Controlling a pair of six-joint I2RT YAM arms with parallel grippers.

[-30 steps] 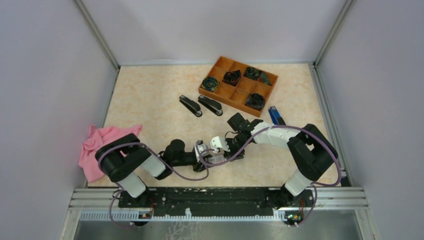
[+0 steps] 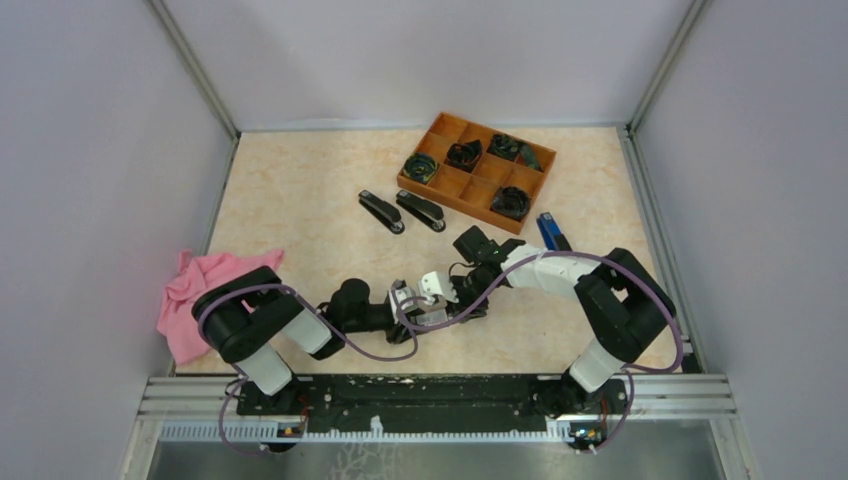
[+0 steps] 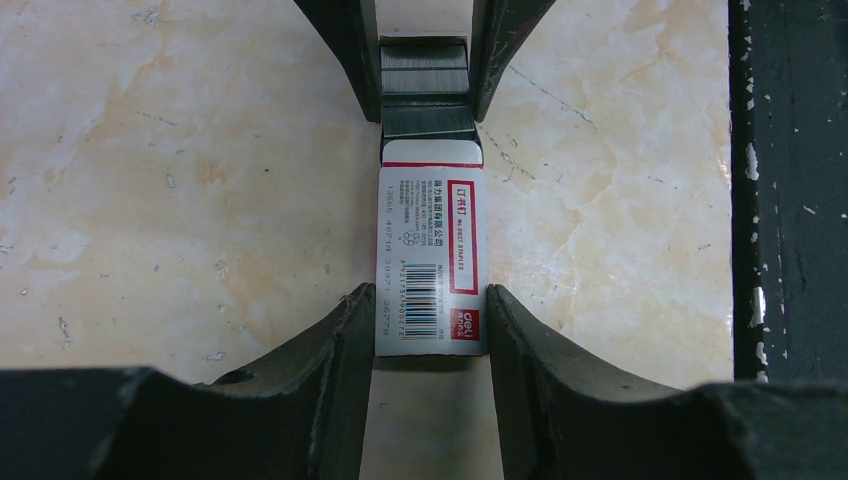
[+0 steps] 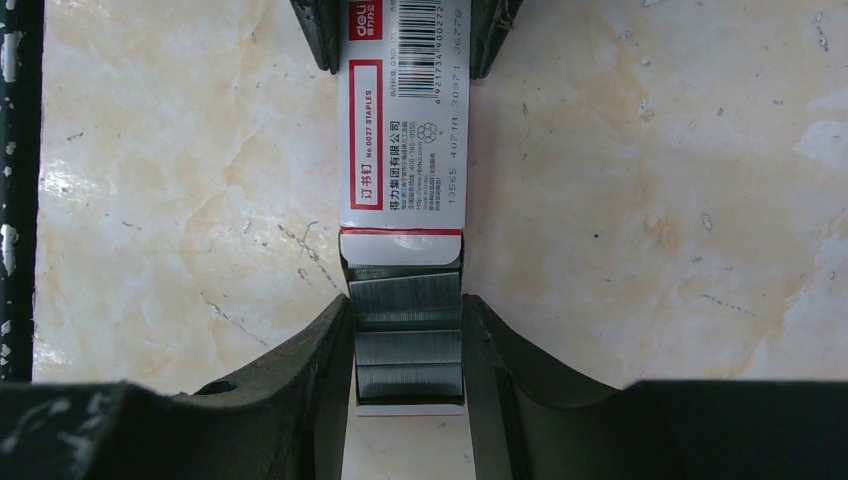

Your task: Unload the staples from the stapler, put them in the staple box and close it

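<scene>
A white staple box [image 3: 430, 230] with red print lies low over the table at the front centre, its inner tray of staples [image 4: 405, 350] sticking out of the sleeve at one end. My left gripper is shut on the printed sleeve, near its closed end. My right gripper is shut on the exposed tray, which shows several strips of staples. In the top view both grippers meet at the box, which they partly hide. Two black staplers [image 2: 380, 210] lie farther back, and a blue stapler [image 2: 550, 229] is at the right.
A wooden divided tray [image 2: 475, 180] with dark bundles stands at the back. A pink cloth [image 2: 185, 310] lies at the left beside the left arm. The back left of the table is clear. The table's dark front edge [image 3: 790, 200] runs close by the box.
</scene>
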